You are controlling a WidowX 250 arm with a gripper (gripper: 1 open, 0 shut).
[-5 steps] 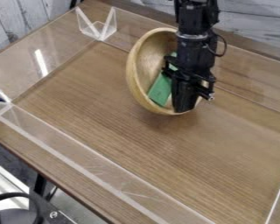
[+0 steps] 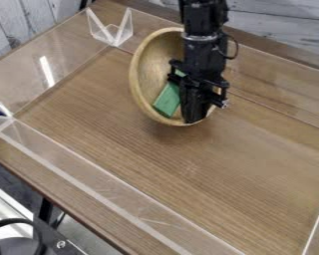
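Observation:
A tan bowl (image 2: 157,62) is tilted up on its side near the top middle, with a green object (image 2: 167,98) inside it. My black gripper (image 2: 191,105) hangs from above at the bowl's right side, in front of part of the green object. Its fingers are dark and overlap the bowl, so whether anything is between them is hard to see; it looks shut.
The wooden table (image 2: 149,189) is clear in the front and to the right. Transparent tape or plastic strips run along the left, with a small clear folded piece (image 2: 112,28) at the top left. Black cables lie at the lower left.
The bowl has shifted a little to the left and up with the gripper, and less of the green object shows now.

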